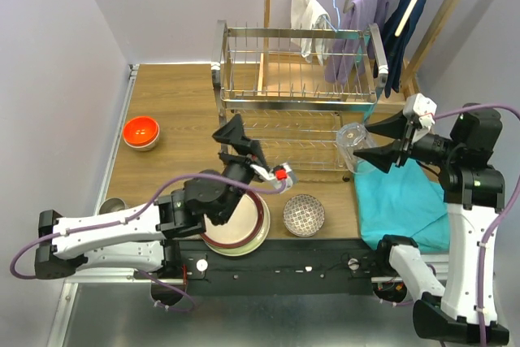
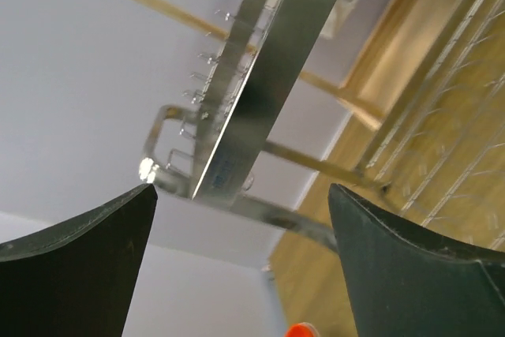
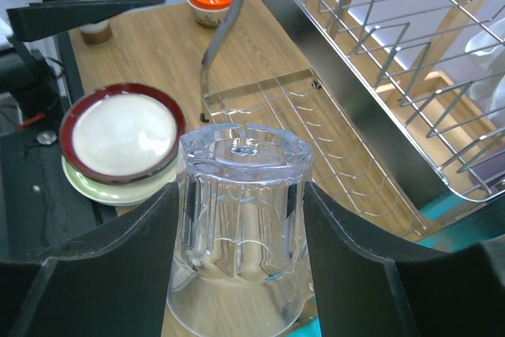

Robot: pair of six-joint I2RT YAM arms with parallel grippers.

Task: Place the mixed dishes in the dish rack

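Observation:
My right gripper [image 1: 366, 142] holds an upturned clear glass [image 3: 241, 226] between its fingers, beside the right end of the metal dish rack [image 1: 296, 105]. My left gripper [image 1: 238, 132] is open and empty, facing the rack's left side. At the front of the counter lie a red-rimmed plate [image 3: 118, 128] on a pale green plate [image 1: 244, 249] and a patterned bowl [image 1: 303, 215]. A red bowl [image 1: 140, 129] sits in a white bowl at the left, and a metal cup [image 1: 114, 206] stands partly behind the left arm.
A teal cloth [image 1: 406, 209] covers the right of the counter. Clothes on hangers [image 1: 374, 22] hang behind the rack. The wooden counter [image 1: 162, 87] is clear at the back left. Walls enclose both sides.

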